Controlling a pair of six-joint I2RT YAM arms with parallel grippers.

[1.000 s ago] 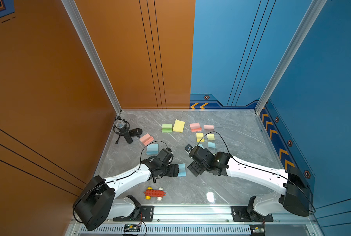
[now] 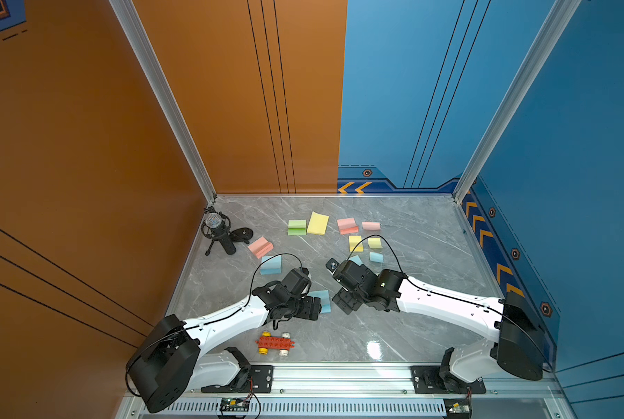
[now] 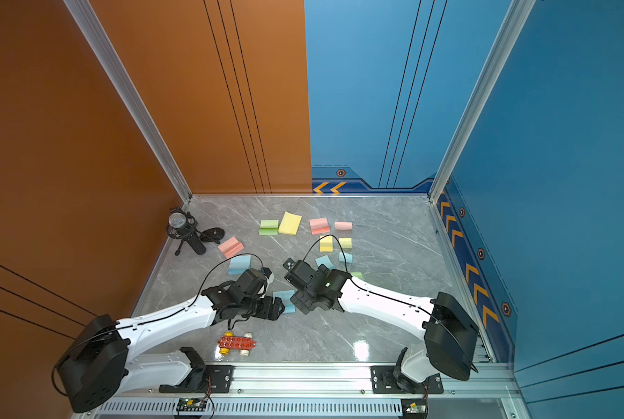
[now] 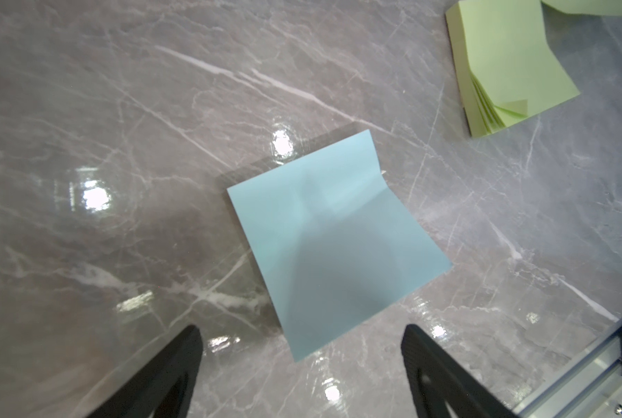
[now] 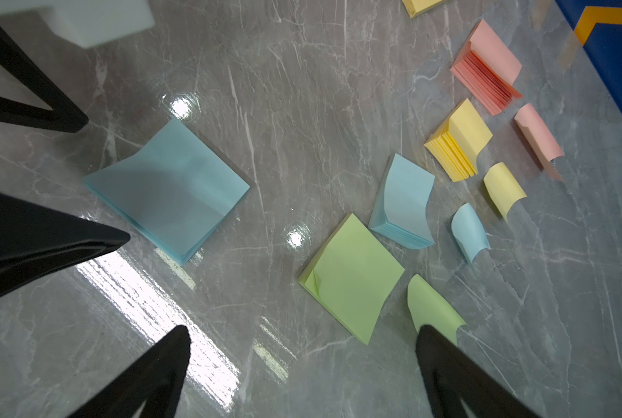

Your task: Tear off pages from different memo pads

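Observation:
A square blue memo pad (image 4: 338, 244) lies between the two arms, one side lifted in a curl. My left gripper is open above it, nothing between its fingers; in the right wrist view a dark left fingertip (image 5: 81, 240) is close by the pad's edge. Open too, my right gripper hangs over a green pad (image 5: 352, 278) with nothing held. Beyond that are smaller blue (image 5: 404, 202), yellow (image 5: 467, 136) and pink (image 5: 495, 59) pads. Single curled sheets in green (image 5: 432, 306), blue (image 5: 469, 230), yellow (image 5: 503, 186) and pink (image 5: 537, 133) lie beside them.
Farther back are a green pad (image 2: 296, 227), a large yellow pad (image 2: 317, 223), a pink pad (image 2: 260, 246) and another blue pad (image 2: 270, 264). A black device on a stand (image 2: 217, 227) occupies the back left; a red toy (image 2: 275, 343) sits in front. The table's right side is clear.
My left gripper has shifted slightly right, nearer the blue pad between the arms. The right arm has moved a little to the left. Pads and sheets look unmoved.

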